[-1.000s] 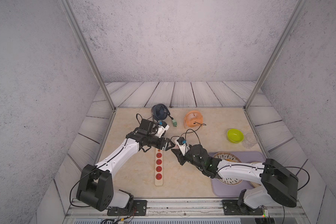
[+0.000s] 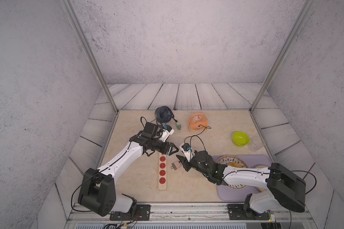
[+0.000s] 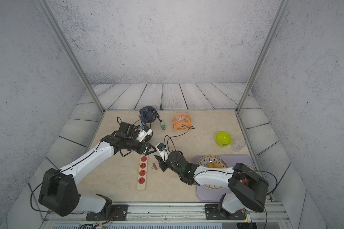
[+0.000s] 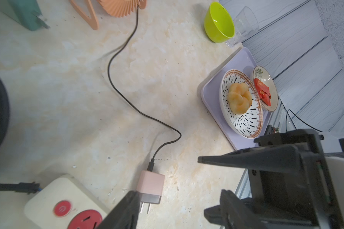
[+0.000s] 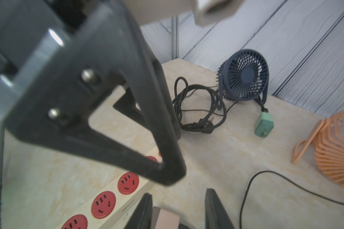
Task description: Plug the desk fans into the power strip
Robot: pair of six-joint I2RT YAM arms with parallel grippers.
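The pink plug (image 4: 151, 185), its two prongs showing, lies on the table beside the power strip (image 2: 162, 187) in the left wrist view. Its black cable (image 4: 141, 111) runs to the orange fan (image 2: 198, 121). My left gripper is open above the table, nothing between its fingers. Close to it, my right gripper is open too; the plug (image 5: 167, 220) shows below and between its fingers, apart from them as far as I can tell. The strip's red sockets (image 5: 128, 183) look empty; its far end is partly hidden.
A dark blue fan (image 2: 164, 114) with a green plug (image 2: 178, 125) stands at the back. At right are a lime bowl (image 2: 240, 138), a clear cup (image 2: 255, 143) and a lilac tray (image 2: 227, 197) with dishes. The front left table is clear.
One second ago the plug was not visible beside the strip; now it is there, under the grippers. The arms have shifted only a little.
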